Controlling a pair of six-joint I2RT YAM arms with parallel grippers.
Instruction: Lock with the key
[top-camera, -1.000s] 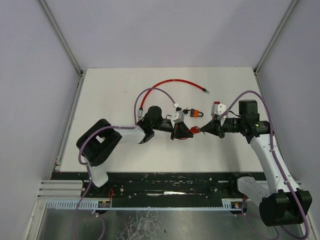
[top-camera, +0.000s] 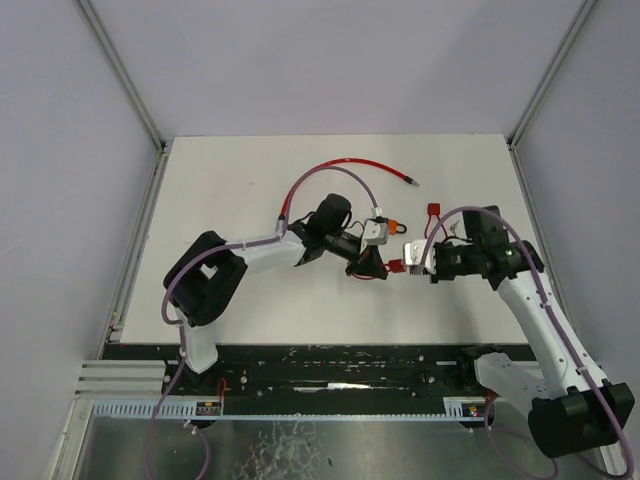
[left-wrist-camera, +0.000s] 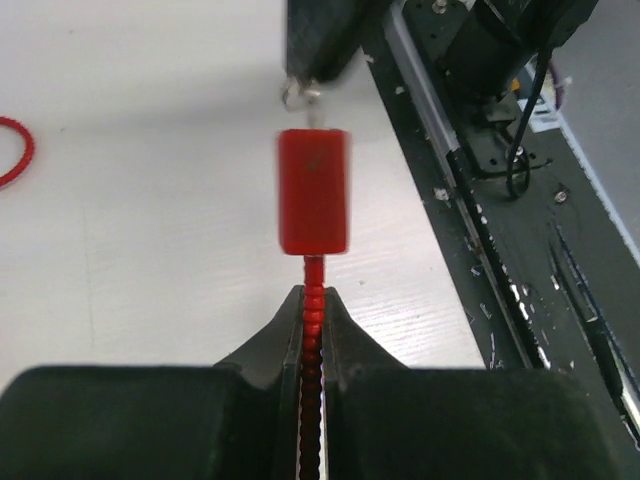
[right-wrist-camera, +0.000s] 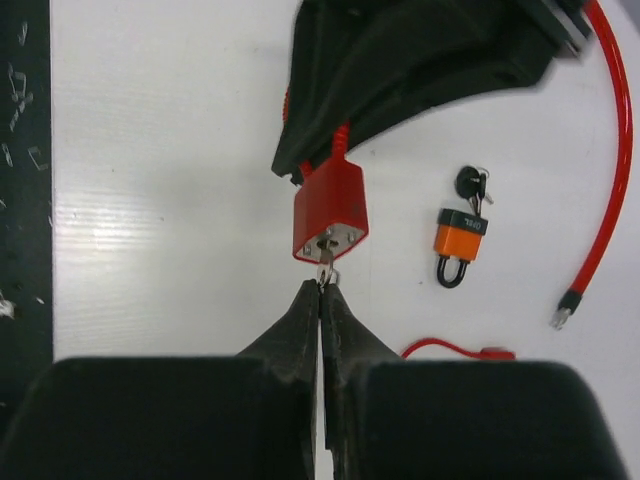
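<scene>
My left gripper is shut on a red braided cable, holding up the red lock body (left-wrist-camera: 312, 190) at its end, above the mat near the middle. My right gripper is shut on a small silver key (right-wrist-camera: 325, 264), which meets the keyhole face of the red lock (right-wrist-camera: 330, 200); how deep it sits is unclear. Both grippers face each other in the top view, right of centre.
An orange padlock (right-wrist-camera: 458, 238) with keys lies behind the grippers. A red cable (top-camera: 355, 160) curves at the back; another red cable lock (top-camera: 433, 209) lies at the right. The white board is clear at left.
Both grippers have shifted slightly with the red lock and key between them; the right arm's pose has changed a little.
</scene>
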